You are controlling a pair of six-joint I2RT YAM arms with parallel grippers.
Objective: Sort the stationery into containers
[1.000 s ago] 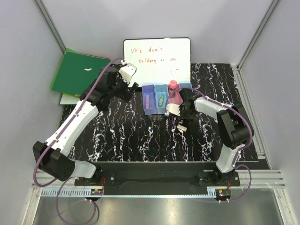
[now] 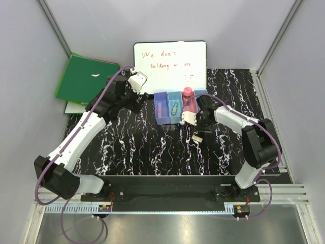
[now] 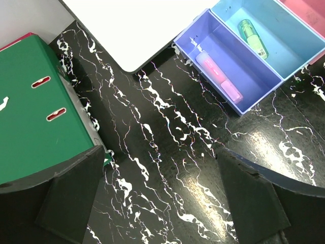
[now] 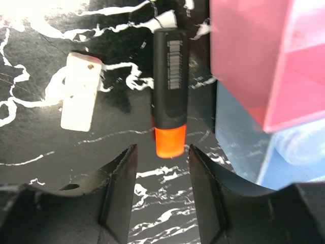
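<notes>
My right gripper is open just beside a black item with an orange end (image 4: 170,81), lying on the marble table outside the bins; a white eraser-like block (image 4: 79,91) lies next to it. The blue-purple bin (image 3: 259,86) holds a pink tube (image 3: 218,73), the light-blue bin (image 3: 279,35) a green tube (image 3: 252,38). A pink bin (image 3: 304,10) is alongside, with a pink bottle (image 2: 187,94) in the top view. My left gripper hangs open over bare table, left of the bins.
A whiteboard (image 2: 169,63) stands behind the bins. Green binders (image 3: 40,107) lie at the back left. The front and middle-left of the table (image 2: 142,152) are clear.
The right arm has shifted slightly right since a second ago, with small movements around the black item. The left arm is almost unmoved.
</notes>
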